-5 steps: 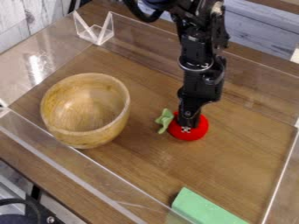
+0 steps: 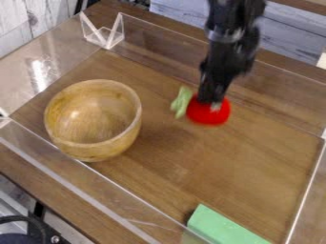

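Observation:
A red round object (image 2: 209, 111) with a pale green piece (image 2: 181, 103) beside it hangs from my gripper right of centre, above the wooden surface. My black gripper (image 2: 209, 88) is over it, badly blurred, so its fingers cannot be made out. The arm reaches down from the top of the view.
A large wooden bowl (image 2: 93, 120) stands at the left. A green block (image 2: 224, 226) lies at the bottom right, and a clear plastic piece (image 2: 102, 29) at the top left. The lower right of the surface is clear apart from the green block.
The gripper has moved up the view and is now blurred. The red object and green piece also sit higher in the view than before.

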